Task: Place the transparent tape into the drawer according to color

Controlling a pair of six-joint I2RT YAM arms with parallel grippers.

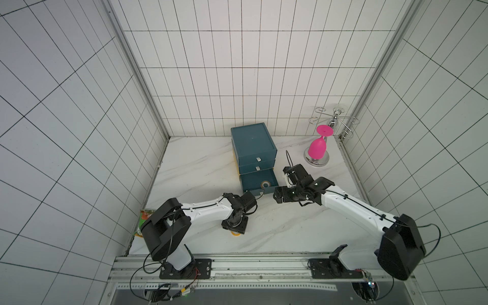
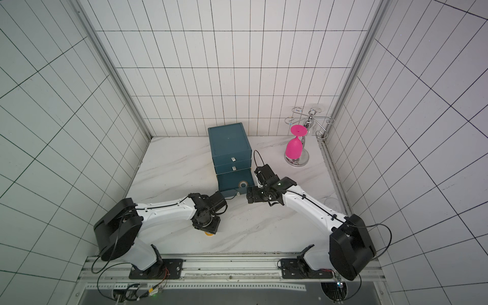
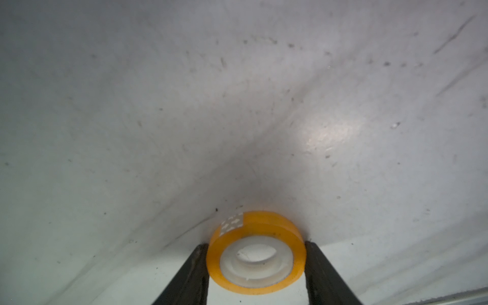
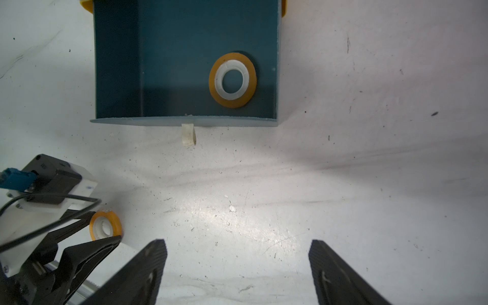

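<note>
At the bottom of the left wrist view, my left gripper is shut on an orange tape roll (image 3: 264, 219) with a white core, one finger pressed to each side. The roll is at the marble surface; any gap beneath it cannot be made out. In the right wrist view my right gripper stands open and empty over bare tabletop. Ahead of it the blue-green bottom drawer (image 4: 183, 121) is pulled out. Another tape roll (image 4: 247, 91), tan-orange with a white core, lies flat inside, towards the drawer's right side.
The blue drawer cabinet (image 1: 252, 139) stands at the back centre, its upper drawers closed. A metal rack with a pink goblet (image 1: 317, 149) stands back right. A colourful packet (image 1: 143, 218) lies at the left edge. Open tabletop (image 1: 274, 228) stretches between the arms.
</note>
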